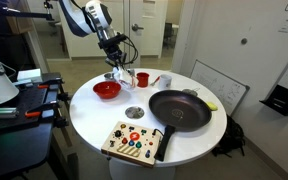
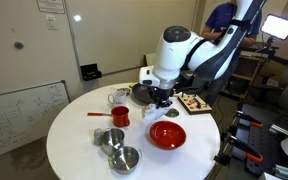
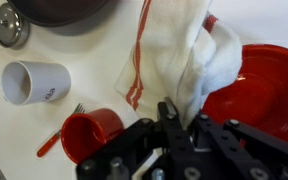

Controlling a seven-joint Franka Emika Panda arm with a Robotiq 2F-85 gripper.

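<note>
A white cloth with red stripes (image 3: 169, 55) hangs from my gripper, which is shut on it. In the wrist view, the cloth spreads over the white table and overlaps the left rim of the red bowl (image 3: 264, 95). Exterior view 1 shows my gripper (image 1: 114, 57) above the cloth (image 1: 126, 79), just behind and right of the red bowl (image 1: 107, 89). From the other side, the cloth (image 2: 154, 114) hangs beside the red bowl (image 2: 167, 136); whether its lower end touches the table cannot be told.
A red mug (image 3: 84, 137) and a white mug (image 3: 36, 82) stand near the cloth. Two metal bowls (image 2: 125, 158) sit at the table's side. A black pan (image 1: 179, 110) and a wooden knob board (image 1: 132, 142) occupy the near part. Bare table lies left of the board.
</note>
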